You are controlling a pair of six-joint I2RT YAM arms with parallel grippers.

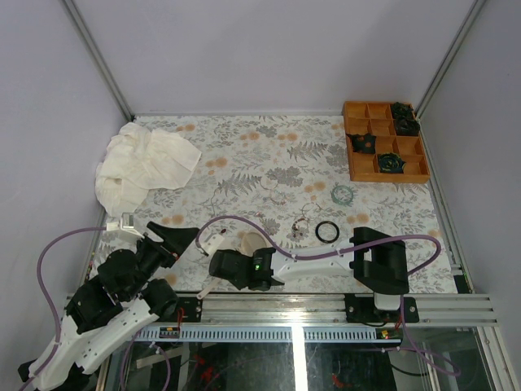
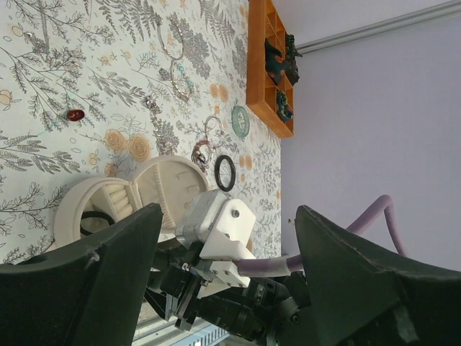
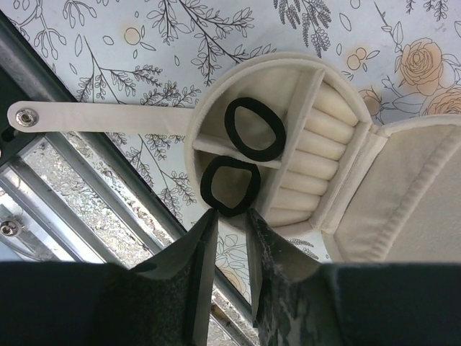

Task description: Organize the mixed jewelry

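The round cream jewelry box (image 3: 288, 65) lies open in the right wrist view, its lid (image 3: 410, 194) folded to the right. Two black hair ties sit in its compartments: the upper tie (image 3: 277, 137) lies across the divider, and the lower tie (image 3: 209, 191) rests beneath it. Just below the lower tie are the tips of my right gripper, slightly apart, with nothing visibly held. From above, the right arm hides most of the box. My left gripper is open and empty, to the left of the box. A black bangle (image 1: 328, 241) and a green bangle (image 1: 343, 203) lie on the cloth.
An orange compartment tray (image 1: 364, 175) with dark green items stands at the back right. A crumpled white cloth (image 1: 146, 163) lies at the left. Loose chains, a silver ring piece (image 1: 299, 227) and a red piece (image 2: 75, 114) lie around the middle; the table's back stretch is otherwise clear.
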